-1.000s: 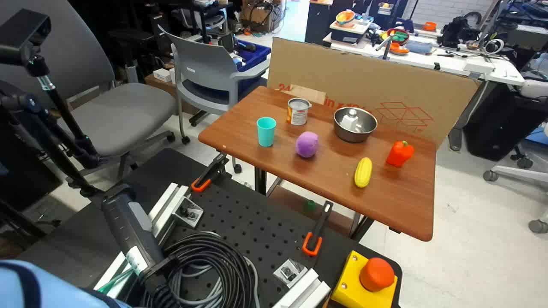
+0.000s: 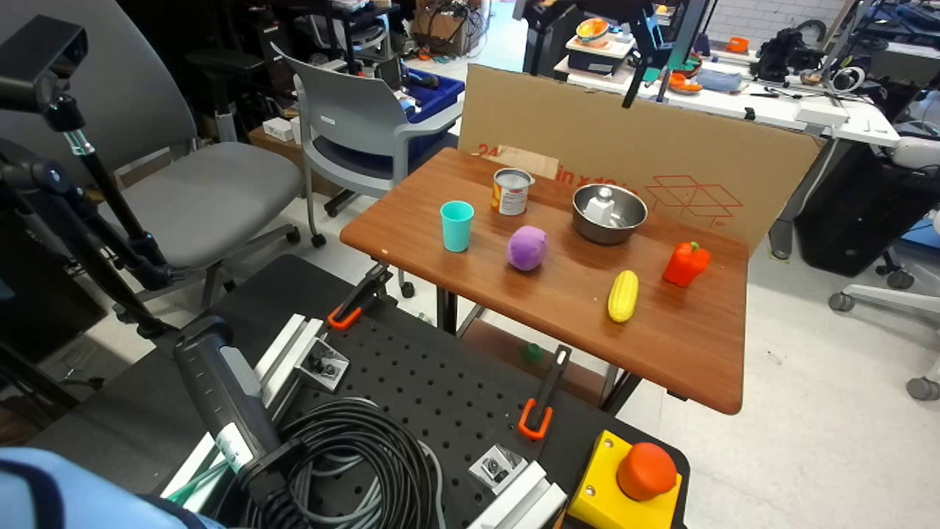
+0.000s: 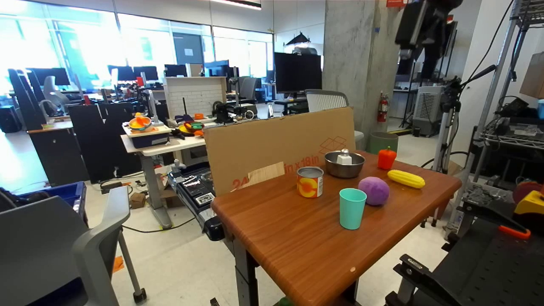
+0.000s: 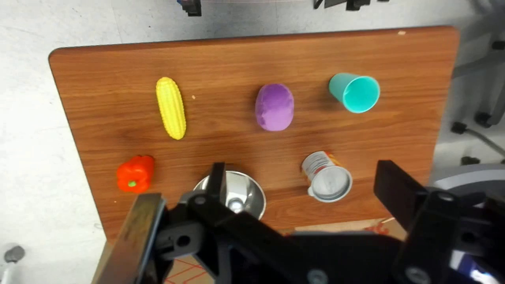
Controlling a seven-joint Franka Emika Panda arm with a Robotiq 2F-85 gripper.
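In the wrist view my gripper is open above the table, its black fingers wide apart with nothing between them. Below lie a yellow corn cob [image 4: 171, 108], a purple round object [image 4: 275, 107], a teal cup [image 4: 361, 94], a red pepper [image 4: 135, 173] and an opened can [image 4: 331, 182]. A metal bowl [image 4: 253, 191] is partly covered by one finger. Exterior view 1 shows a white object [image 2: 601, 207] inside that bowl [image 2: 626, 225]. The cup [image 2: 456, 226] and can [image 2: 511, 192] stand upright there.
An upright cardboard sheet [image 2: 608, 123] lines the table's far edge. Clear wood [image 2: 546, 304] lies along the near side. A black perforated bench [image 2: 414, 353] with clamps and cables stands in front, separated from the table by a gap.
Dark gripper parts now reach into the top of exterior view 1, where none showed a second ago. The objects on the table have stayed where they were.
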